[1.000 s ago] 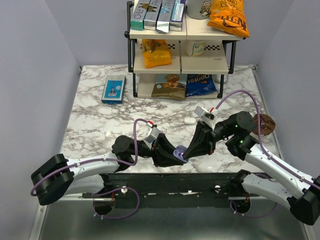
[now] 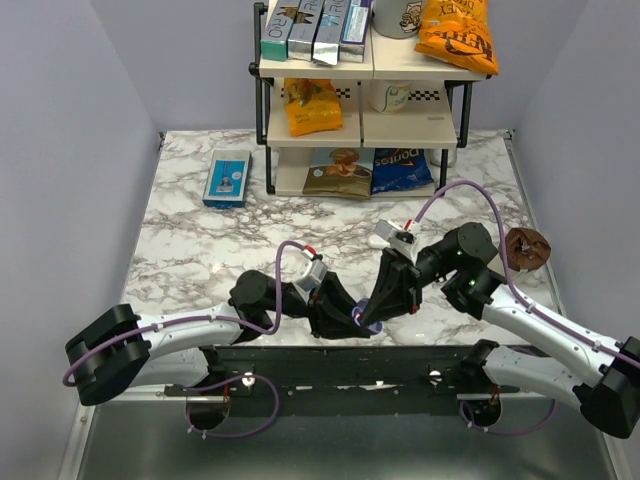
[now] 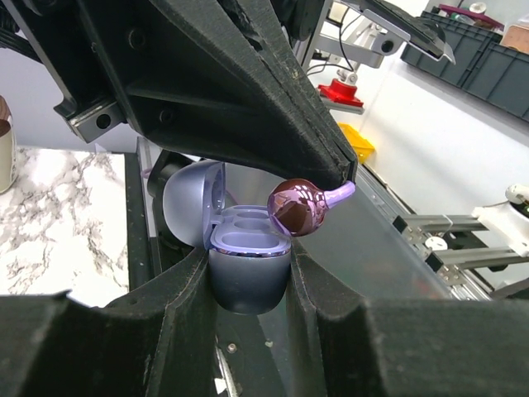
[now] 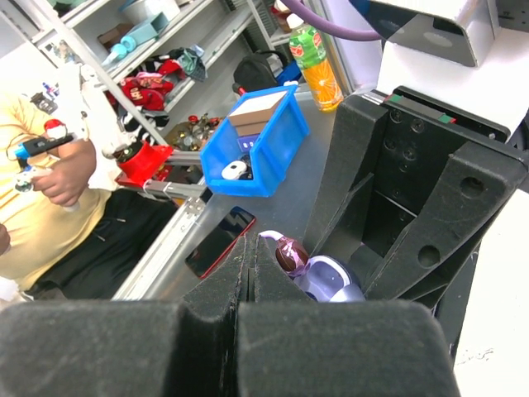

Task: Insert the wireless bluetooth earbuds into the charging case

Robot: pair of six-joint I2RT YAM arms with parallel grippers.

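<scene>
My left gripper is shut on the lavender charging case, holding it by its sides with the lid raised. A shiny maroon earbud with a lilac stem rests tilted at the case's rim beside the slots, not seated in them. My right gripper is shut, its tips right at the stem in both wrist views; whether the stem is pinched between them cannot be made out. In the top view, both grippers meet above the table's front edge and largely cover the case.
A shelf with snack bags and boxes stands at the back. On the marble table lie a blue box at the back left and a cream bin with a brown bag liner at the right. Much of the left tabletop is clear.
The right gripper has shifted slightly left and down in the top view, covering more of the case. The left gripper has moved slightly to the right and keeps hold of the case.
</scene>
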